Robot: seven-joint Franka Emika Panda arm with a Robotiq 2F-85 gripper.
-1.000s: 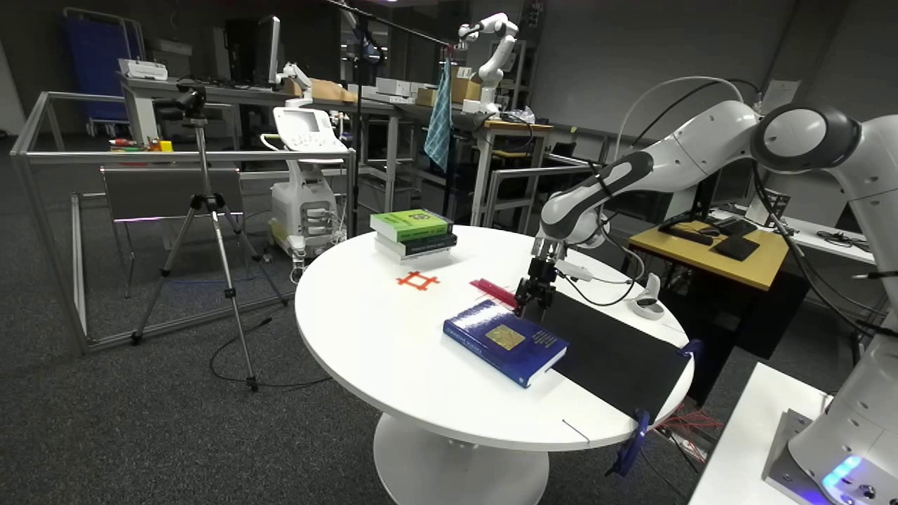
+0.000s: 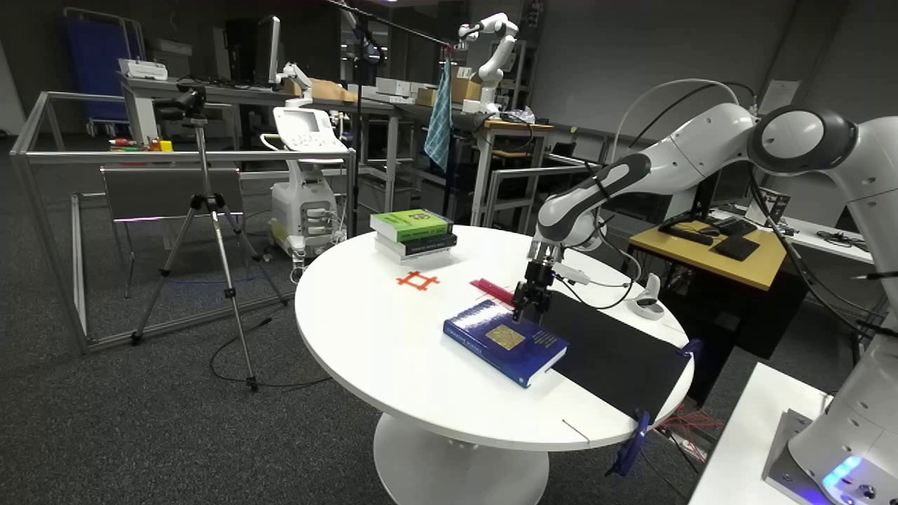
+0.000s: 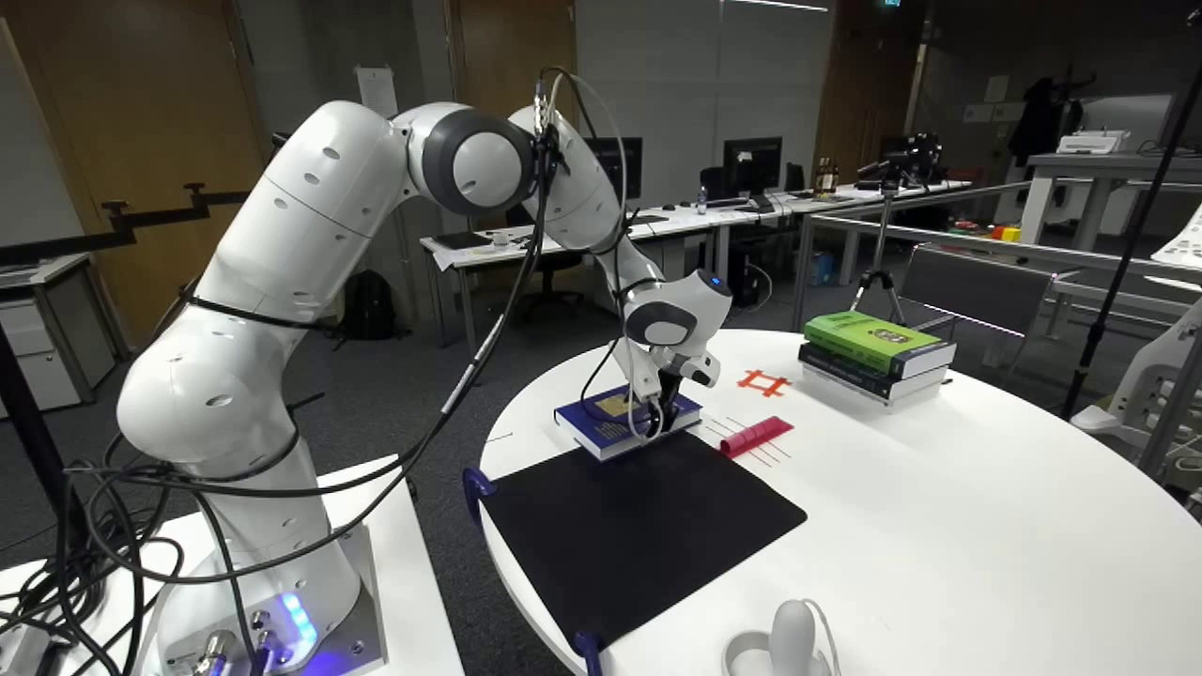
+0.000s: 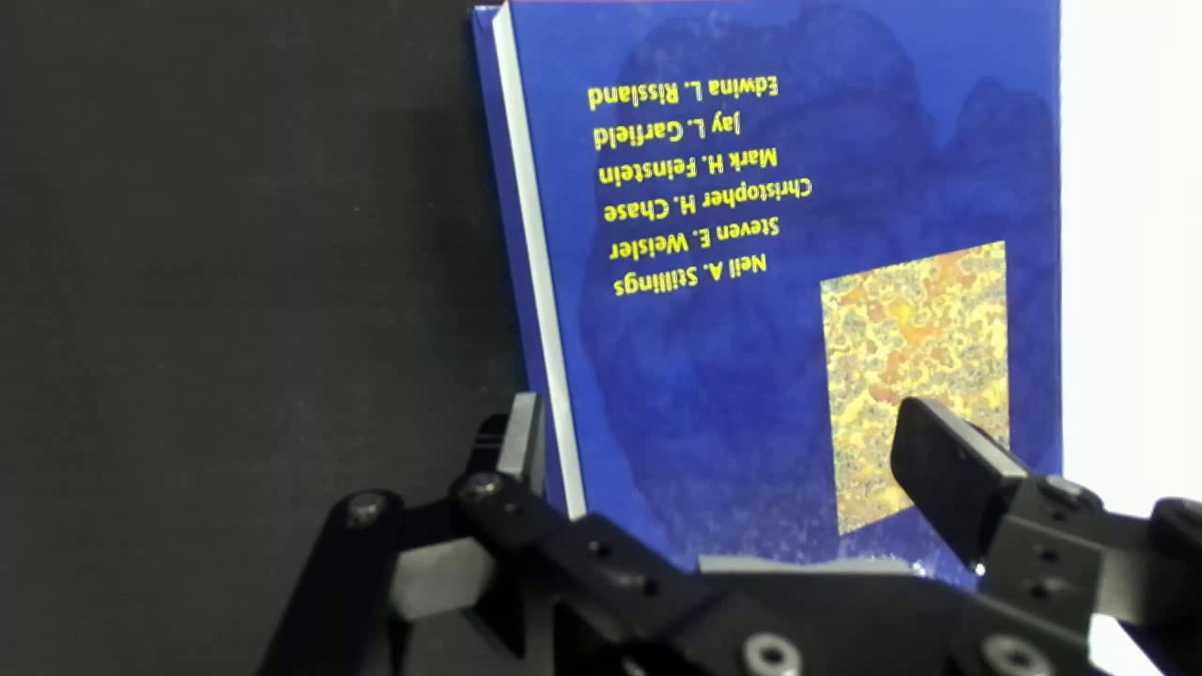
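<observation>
A thick blue book [image 2: 507, 338] lies flat on the white table, partly bordering the black mat [image 3: 644, 541]. Its cover carries yellow author names and a gold marbled square. At the book's mat-side edge is my gripper [image 2: 530, 304], pointing down. In the wrist view my gripper is open, its fingers wide apart. The left finger [image 4: 520, 437] overlaps the book's page edge, while the right finger [image 4: 958, 464] is over the cover near the gold square. Whether either finger touches the blue book [image 4: 721, 383] cannot be made out.
A stack of books, green one [image 3: 873, 342] on top, stands farther across the table. A red strip [image 3: 756, 435] and an orange hash-shaped marker [image 3: 765, 383] lie nearby. Blue clamps [image 2: 633, 446] grip the mat at the table edge. A white controller [image 3: 791, 642] rests beyond the mat.
My gripper has moved slightly left and lower in exterior view 1, closer over the blue book's edge. The book has not moved.
</observation>
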